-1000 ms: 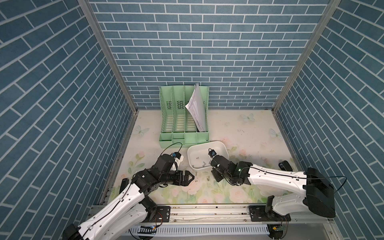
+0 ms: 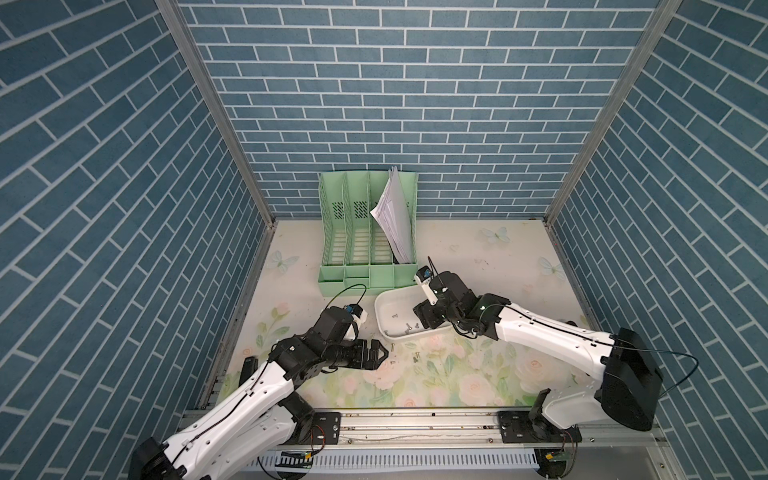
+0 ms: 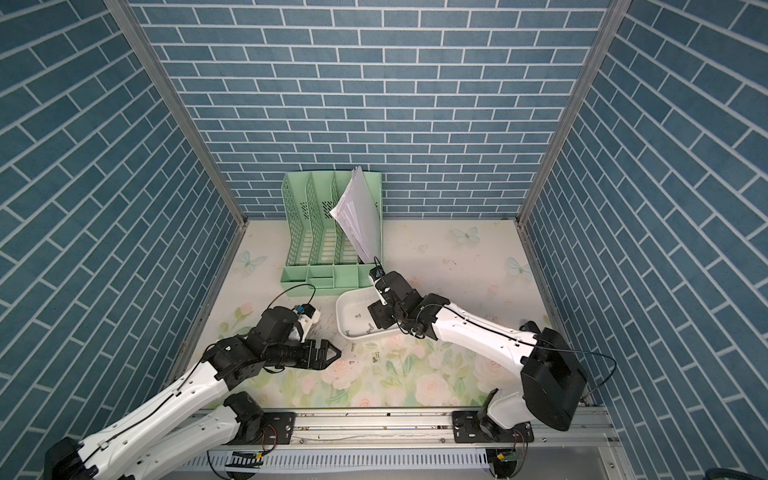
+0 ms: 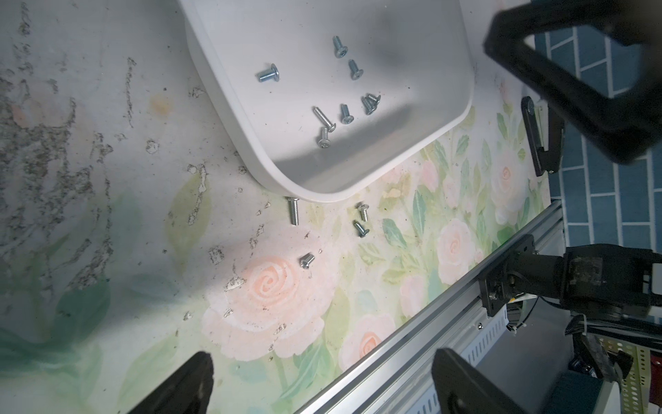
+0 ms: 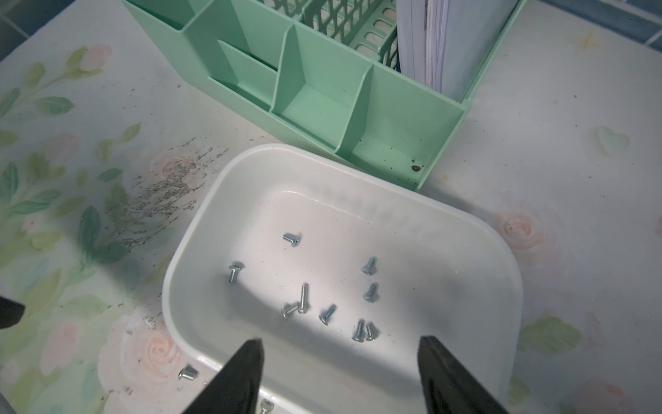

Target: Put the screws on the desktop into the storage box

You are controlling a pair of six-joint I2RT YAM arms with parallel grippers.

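Note:
The white storage box (image 5: 434, 262) holds several small screws (image 5: 327, 314), seen in both wrist views. A few screws (image 4: 294, 211) lie on the desktop just outside its near wall, among them a short one (image 4: 307, 260). My right gripper (image 2: 428, 314) hangs over the box; in the right wrist view its fingers are apart with nothing visible between them. My left gripper (image 2: 369, 354) stands open just left of and in front of the box, above the desk, with nothing between its fingers.
A green file organiser (image 2: 357, 276) with papers (image 2: 392, 212) stands directly behind the box. The back right of the desk (image 2: 504, 264) is clear. Brick-patterned walls surround the desk, and a metal rail runs along the front edge.
My right gripper has moved up and back from in front of the box to over it. The left arm has barely moved.

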